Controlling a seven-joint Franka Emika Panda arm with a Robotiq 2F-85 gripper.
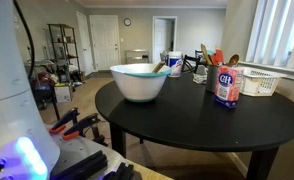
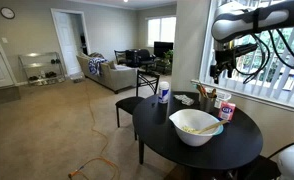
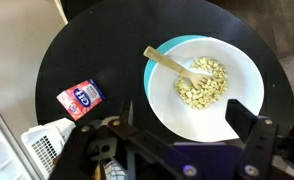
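Observation:
On the round black table [image 3: 82,55] stands a large white bowl [image 3: 232,65] with pale small pieces [image 3: 209,88] in its bottom. A wooden fork [image 3: 167,62] leans inside it, its handle lying over the rim. Part of a teal rim [image 3: 151,72] shows beside the bowl. In the wrist view my gripper is open above the bowl's near side, its fingers wide apart and nothing between them. In exterior view 2 the arm [image 2: 255,18] reaches in high from the right, well above the table.
A red and blue carton [image 3: 80,98] lies in the wrist view to the bowl's left and stands upright in exterior view 1. Near it are a white basket [image 1: 257,82], a utensil holder [image 2: 207,101] and a white tub [image 2: 164,92]. Bare tabletop separates bowl and carton.

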